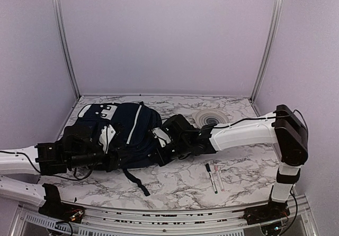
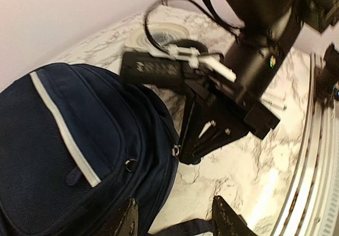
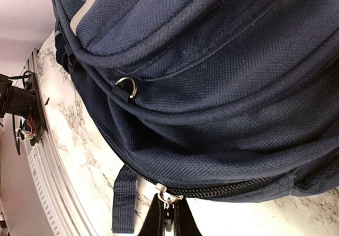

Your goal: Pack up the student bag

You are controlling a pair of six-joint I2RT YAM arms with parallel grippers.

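Note:
The navy backpack (image 1: 119, 122) lies on the left half of the marble table. In the right wrist view my right gripper is shut on a metal zipper pull (image 3: 168, 196) at the bag's lower edge, where dark zipper teeth (image 3: 233, 189) run off to the right. The left gripper stands open by the bag's front side, its two fingers (image 2: 126, 219) well apart and nothing gripped between them. A loose navy strap (image 1: 136, 181) stretches from the bag toward the table's front.
A pen with a dark cap (image 1: 211, 178) and a paler pen (image 1: 218, 178) lie right of centre. Behind the right arm is a round pale plate (image 1: 210, 117). A dark cup (image 2: 186, 46) stands partly hidden behind the right gripper. The front right table has two pens on it.

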